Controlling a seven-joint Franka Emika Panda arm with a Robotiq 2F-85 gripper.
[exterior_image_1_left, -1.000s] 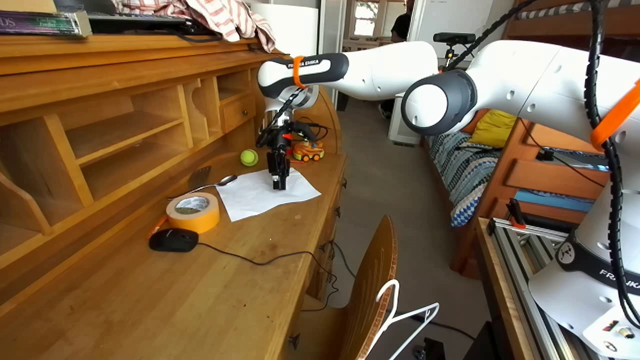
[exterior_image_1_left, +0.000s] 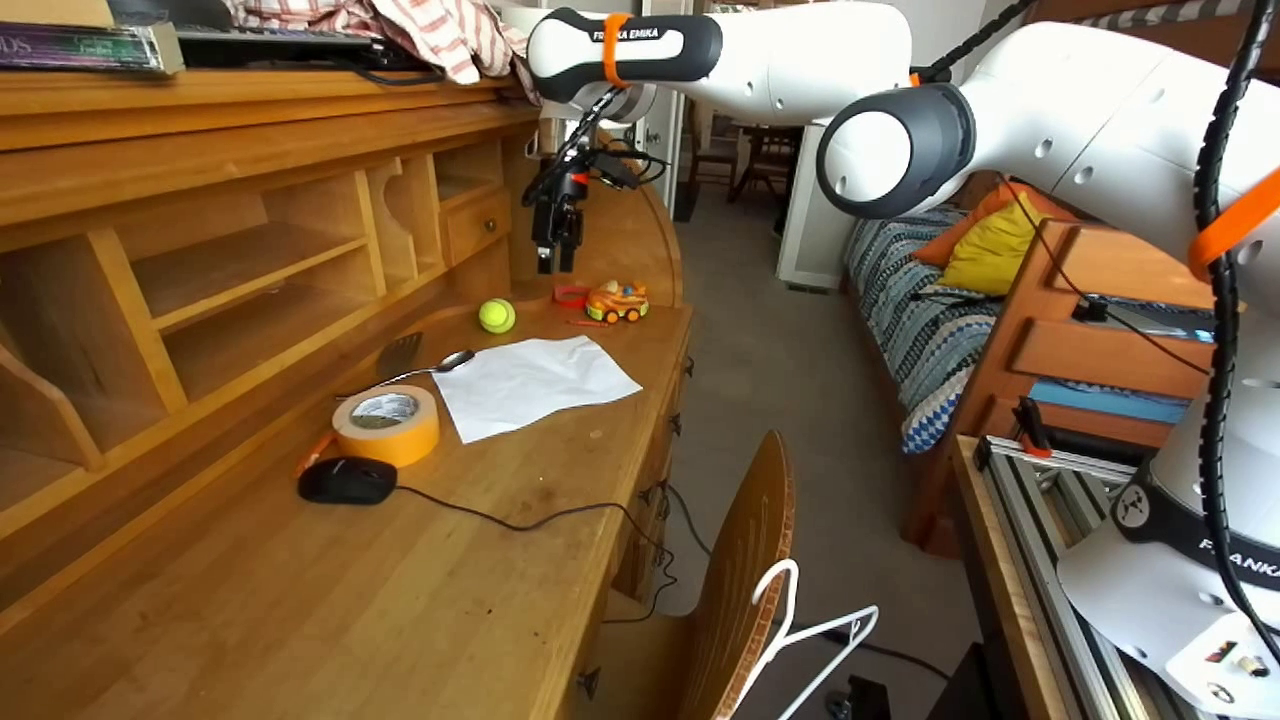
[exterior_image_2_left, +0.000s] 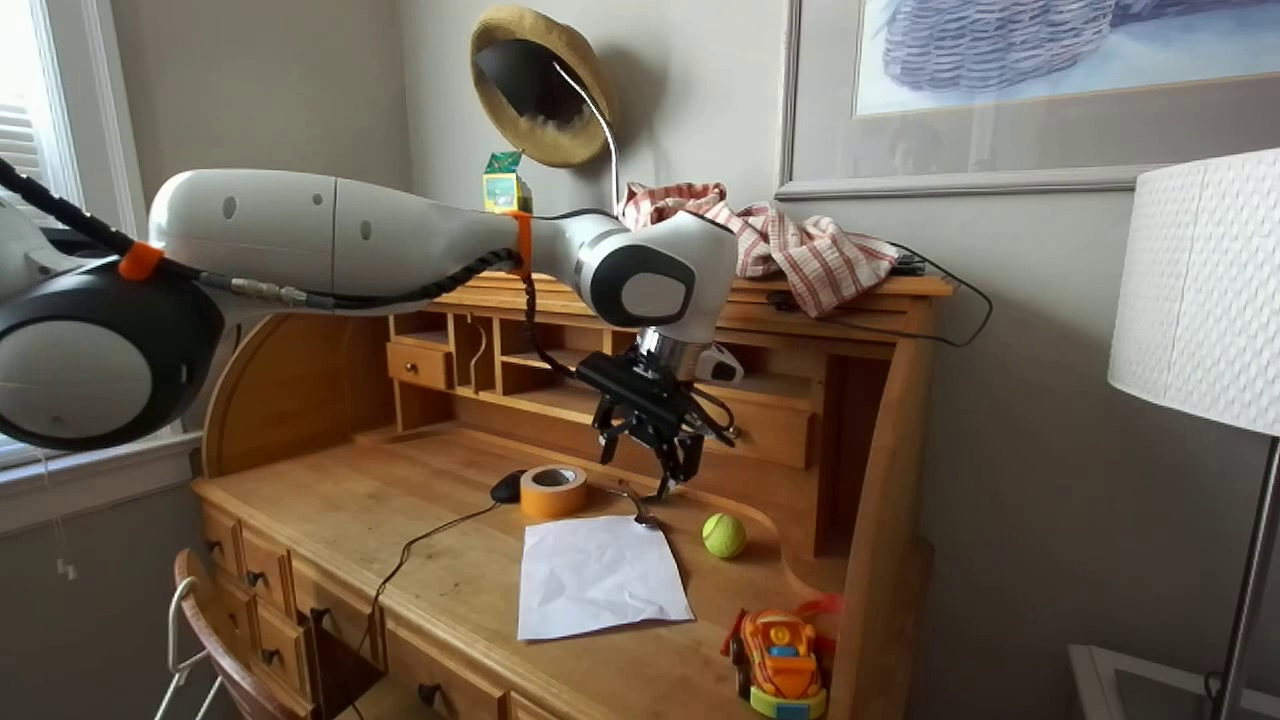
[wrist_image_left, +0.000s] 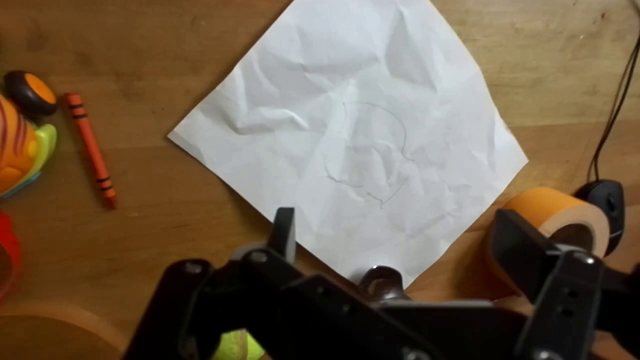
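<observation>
My gripper (exterior_image_1_left: 555, 264) hangs well above the desk, open, with nothing between its fingers. In the wrist view its fingers (wrist_image_left: 285, 231) spread wide near the bottom. Below lies a creased white sheet of paper (wrist_image_left: 360, 144) with faint curved pencil lines. One paper corner meets the dark bowl of a spoon (wrist_image_left: 382, 282). Beside the sheet stands an orange roll of tape (exterior_image_1_left: 386, 426). A yellow-green tennis ball (exterior_image_2_left: 723, 535) rests on the desk, partly hidden behind the gripper in the wrist view.
An orange toy car (exterior_image_2_left: 780, 658) and a red crayon (wrist_image_left: 93, 150) are at one end. A corded black mouse (exterior_image_1_left: 348, 480) sits by the tape, and a dark spatula (exterior_image_1_left: 398, 355) lies near the shelves. The front desk surface (exterior_image_1_left: 396, 600) is clear in exterior view 1.
My gripper has risen from low over the paper to well above the desk. The paper, tape, ball and other desk items look unmoved.
</observation>
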